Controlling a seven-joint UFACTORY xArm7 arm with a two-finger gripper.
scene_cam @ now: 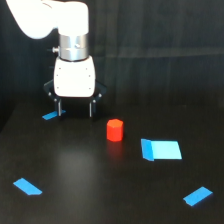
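A small red block (pixel 115 130) stands on the black table, a little left of the light blue square. To its left and farther back, my gripper (pixel 76 107) hangs pointing down from the white arm. Its two dark fingers (pixel 59 105) are spread wide, and nothing shows between them. A clear gap separates the gripper from the block. The flat light blue square (pixel 166 150) lies to the right of the block.
A darker blue strip (pixel 147 150) borders the square's left side. Blue tape pieces mark the table at front left (pixel 27 187), front right (pixel 198 196) and back left (pixel 50 116). The front middle is bare, and a dark curtain (pixel 150 55) hangs behind.
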